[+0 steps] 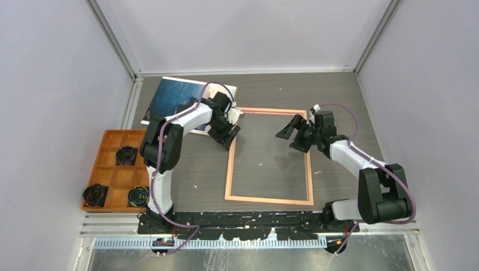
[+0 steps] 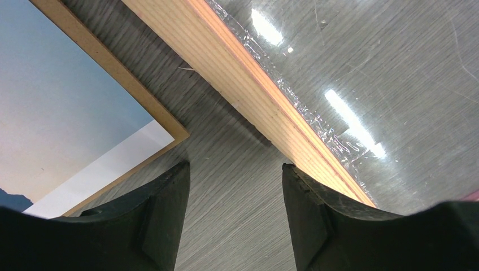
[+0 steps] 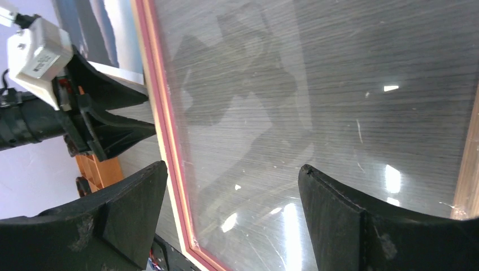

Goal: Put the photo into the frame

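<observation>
The wooden frame (image 1: 230, 175) lies flat with a clear sheet inside. The photo (image 1: 175, 99), blue on a brown backing, lies at its upper left, partly under the left arm. My left gripper is low at the frame's left rail (image 2: 248, 90), beside the photo's corner (image 2: 141, 135), fingers apart with bare floor between. In the top view my left gripper is visible (image 1: 225, 137). My right gripper stands open above the frame's right part, nothing between its fingers.
An orange compartment tray (image 1: 110, 175) with dark coiled items sits at the left. Grey walls bound the floor at both sides and the back. Bare floor lies behind the frame.
</observation>
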